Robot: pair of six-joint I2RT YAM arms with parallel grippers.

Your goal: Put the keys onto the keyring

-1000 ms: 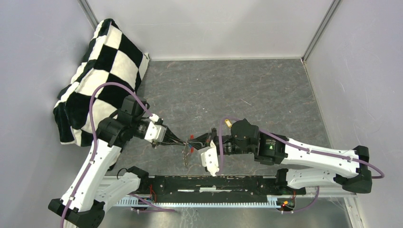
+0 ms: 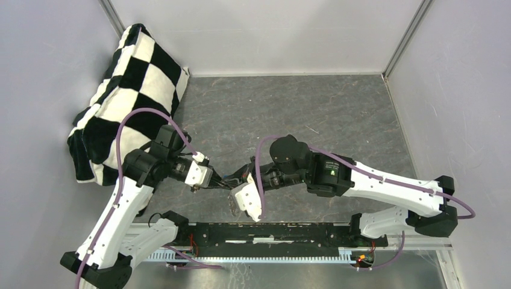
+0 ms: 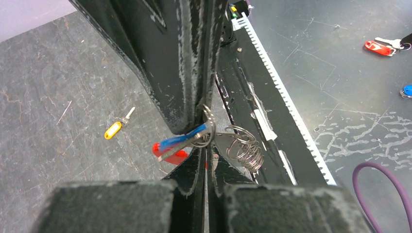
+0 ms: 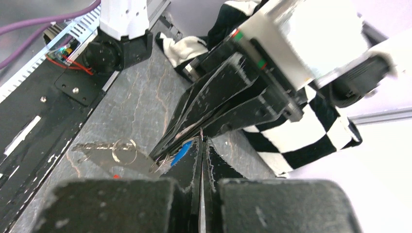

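My left gripper is shut on the keyring [image 3: 210, 127], whose wire loops show at its fingertips. A blue tag [image 3: 182, 138] and a red tag [image 3: 175, 156] hang close by the ring, and a flat metal plate with rings on it trails to one side. Right up against this bunch comes my right gripper, shut, with nothing visible between its fingers. Past its tips, the right wrist view shows the blue tag [image 4: 181, 153], a wire loop [image 4: 124, 151] and a flat metal plate with rings on it. Whether the right tips touch the ring is hard to tell.
A key with a yellow tag [image 3: 113, 130] lies apart on the grey floor. Beyond the black slotted strip [image 2: 265, 239], a red-tagged key [image 3: 380, 47] and a blue tag [image 3: 407, 91] show. A checkered cushion [image 2: 126, 102] leans at the left wall. The floor behind both arms is clear.
My right gripper has moved left until its front overlaps the left fingertips. The red tag and the yellow tag, seen from above earlier, are now hidden by it. The left arm has hardly shifted.
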